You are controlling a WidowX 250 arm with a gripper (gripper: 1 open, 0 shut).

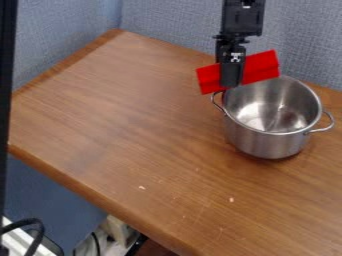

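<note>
My black gripper (pixel 231 62) hangs from the top of the view, shut on a red bar-shaped object (pixel 261 64) held tilted, its right end higher. The bar is over the back left rim of a steel pot (pixel 271 130) with two wire handles. The pot stands on the wooden table at the right. Whether the bar touches the rim cannot be told.
The wooden table (pixel 114 120) is bare to the left and front. Grey padded walls rise behind and to the left. Black cables (pixel 27 228) lie at the bottom left, off the table.
</note>
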